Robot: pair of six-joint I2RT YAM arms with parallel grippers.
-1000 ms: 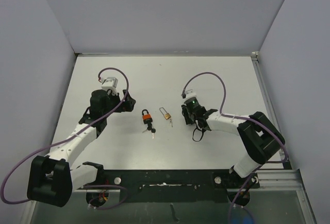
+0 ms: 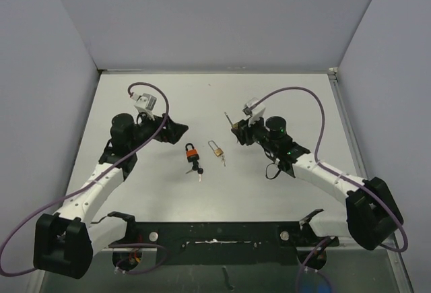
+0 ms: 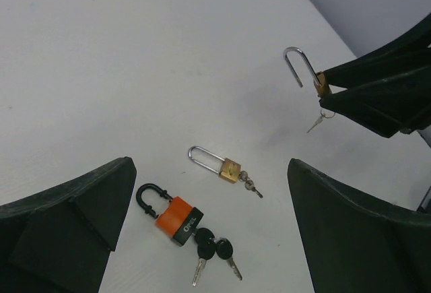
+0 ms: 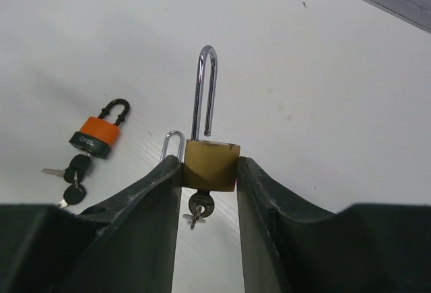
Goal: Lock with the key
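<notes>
My right gripper (image 2: 240,131) is shut on a brass padlock (image 4: 210,165), raised, with its long shackle (image 4: 213,77) upright and its free leg out of the body, and a key (image 3: 314,122) hanging below. A second brass padlock (image 3: 229,170) with keys lies on the table, as does an orange-and-black padlock (image 3: 176,220) with black-headed keys (image 3: 225,252). My left gripper (image 2: 172,130) hangs open to the left of these, nothing between its fingers.
The white table (image 2: 283,199) is otherwise clear around the padlocks. Grey walls stand at the back and both sides.
My right gripper has risen and turned, bringing the held padlock into clear view with its shackle pointing up. My left gripper has moved slightly and appears turned a little.
</notes>
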